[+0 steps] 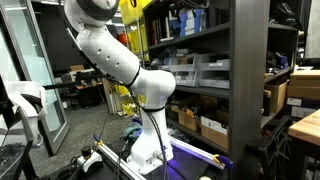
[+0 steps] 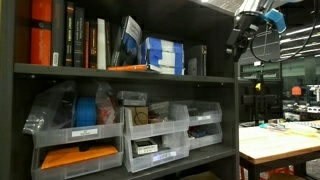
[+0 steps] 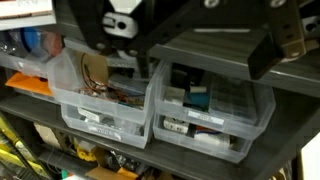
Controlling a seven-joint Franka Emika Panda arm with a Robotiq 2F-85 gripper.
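Observation:
My gripper is open in the wrist view, its dark fingers spread apart near the top with nothing held between them. Below them, clear plastic bins stand on a dark shelf: one open bin with small mixed parts and another bin to its right. In exterior view 2 the gripper hangs by the shelf's right upright, clear of the books and bins. Exterior view 1 shows the white arm rising from its base; the gripper is hard to make out there.
Books and a blue-and-white box line the upper shelf. Clear bins fill the lower one. A wooden-topped table stands right of the shelf. The shelf's dark upright and boards bound the space.

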